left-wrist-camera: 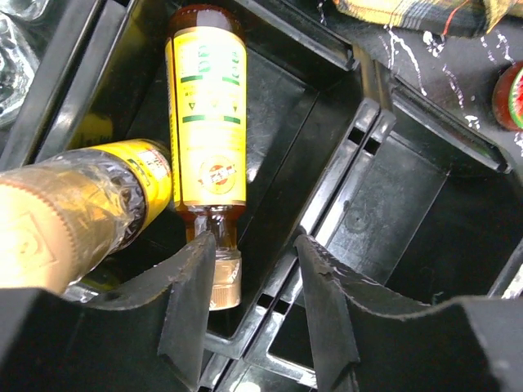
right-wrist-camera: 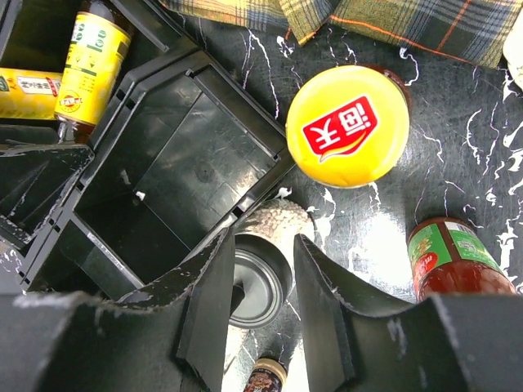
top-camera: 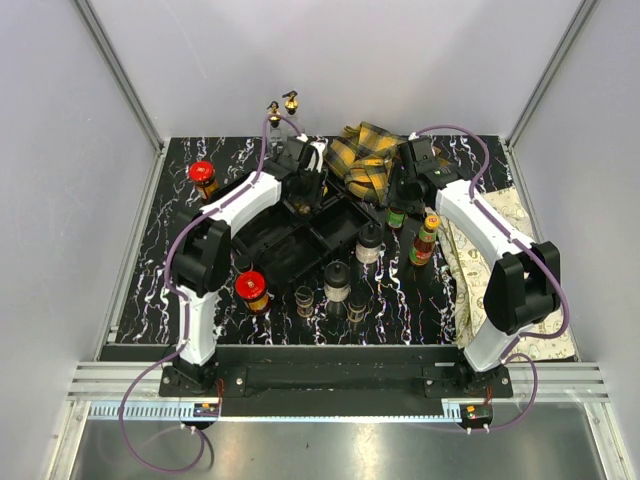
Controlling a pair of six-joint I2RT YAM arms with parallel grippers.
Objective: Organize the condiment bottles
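Observation:
In the left wrist view, a yellow-labelled bottle [left-wrist-camera: 214, 114] lies in a compartment of the black tray [left-wrist-camera: 327, 192]. A second yellow-labelled bottle [left-wrist-camera: 151, 175], with a tan cap, leans up toward the camera beside it. My left gripper is open above the tray; its left finger overlaps the first bottle's neck in view, and contact cannot be judged. My right gripper is open too, with a dark-lidded jar [right-wrist-camera: 260, 282] visible beyond the gap. Near it are a yellow-lidded jar [right-wrist-camera: 347, 126] and a red bottle with a green label [right-wrist-camera: 458, 257].
Red-lidded jars [top-camera: 252, 291] stand around the tray's left side. A dark-lidded jar [top-camera: 337, 281] and small glass jars [top-camera: 304, 300] stand in front. A plaid cloth [top-camera: 365, 160] lies behind, a pale cloth [top-camera: 465, 285] at right. Glass bottles [top-camera: 278, 128] with gold tops stand at the back.

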